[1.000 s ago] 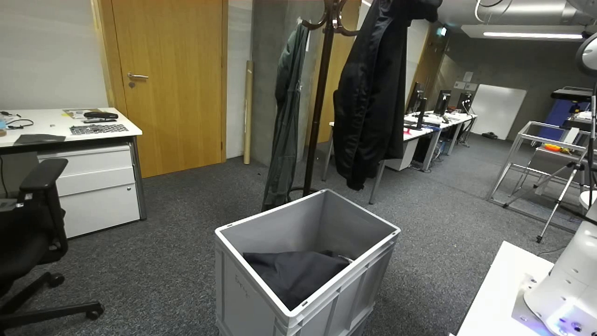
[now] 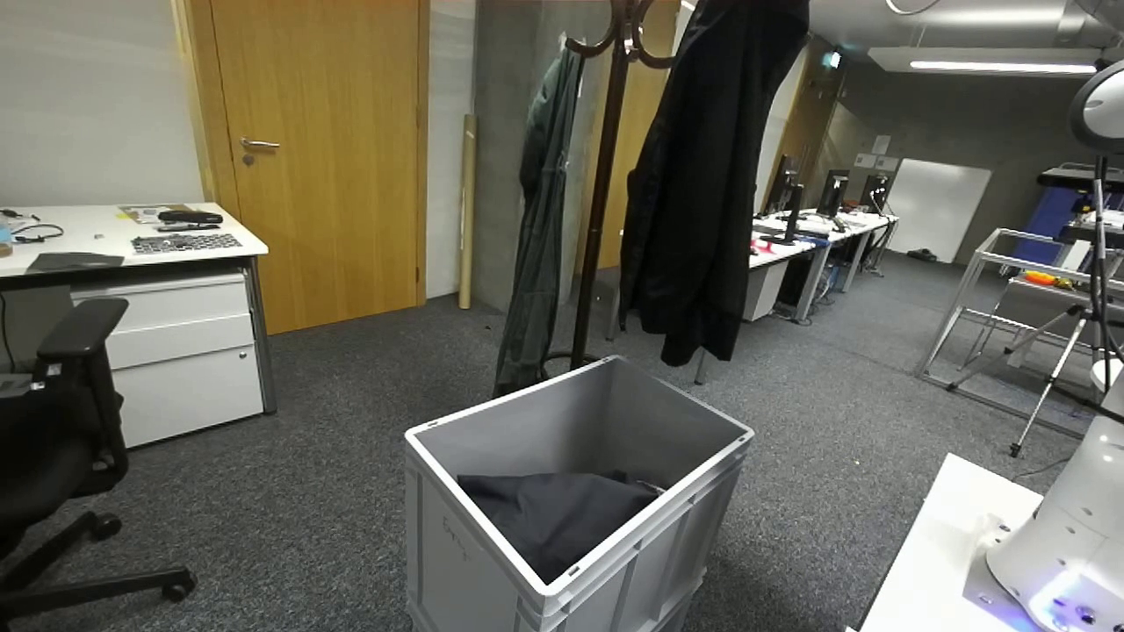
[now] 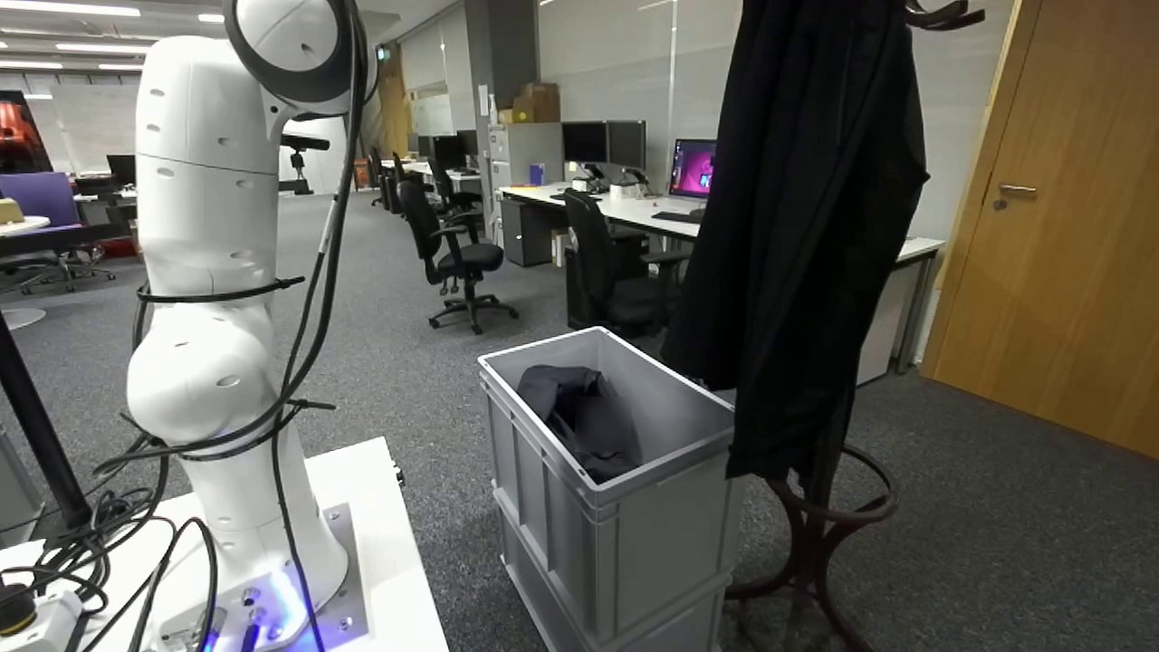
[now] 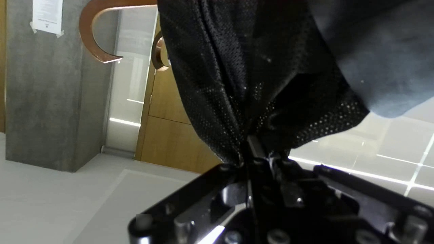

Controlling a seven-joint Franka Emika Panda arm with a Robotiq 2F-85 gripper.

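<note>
A black jacket (image 2: 701,179) hangs beside the upper part of the brown coat rack (image 2: 602,179). In the wrist view, its mesh lining (image 4: 244,81) bunches together at the fingertips of my gripper, which is shut on the cloth. Two curved rack hooks (image 4: 97,30) show to the left of the jacket there. Whether the jacket still touches a hook is hidden. Both exterior views leave the gripper out of frame. In the second exterior view the jacket (image 3: 809,217) hangs down past the rim level of the grey crate (image 3: 614,489).
Dark cloth (image 2: 558,516) lies inside the open grey crate in front of the rack. A green-grey garment (image 2: 539,221) hangs on the rack's left side. The white robot table (image 3: 380,543) is beside the crate, and carpet around them is largely clear.
The jacket has turned and spread wider, its top now out of frame in the first exterior view. The dark gripper part seen above it has left the frame. The arm's elbow shifted slightly left.
</note>
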